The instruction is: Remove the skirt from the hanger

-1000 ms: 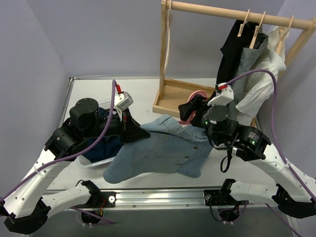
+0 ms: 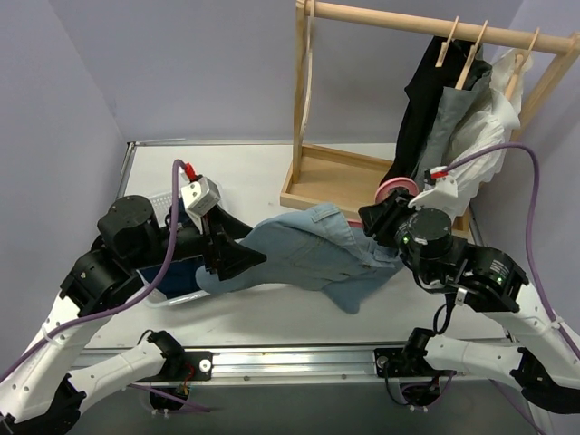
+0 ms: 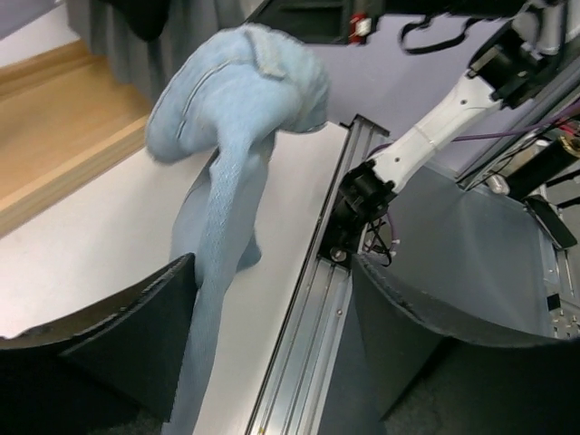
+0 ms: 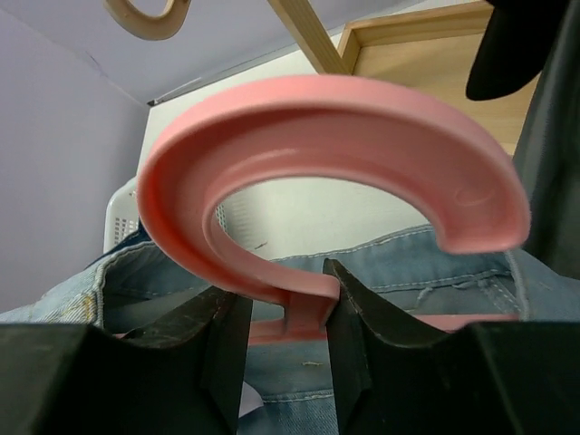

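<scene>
The light denim skirt [image 2: 304, 258] stretches across the middle between both arms; in the left wrist view the skirt [image 3: 240, 109] hangs as a narrow fold beside the fingers. My left gripper [image 2: 234, 249] is open, its fingers apart at the skirt's left part. A pink hanger [image 4: 331, 118] fills much of the right wrist view, its bar running inside the skirt's waistband [image 4: 426, 272]. My right gripper has its fingertips close around the hanger's stem below the hook; whether they press on it I cannot tell.
The wooden rack [image 2: 390, 18] at the back right holds black, grey and white garments on hangers above a wooden tray [image 2: 322, 172]. A white basket [image 2: 168, 299] with dark cloth sits at the left, partly behind my left arm.
My left gripper has opened and moved slightly left. My right gripper has moved right with the pink hanger and skirt end, and the skirt's lower part has risen and narrowed.
</scene>
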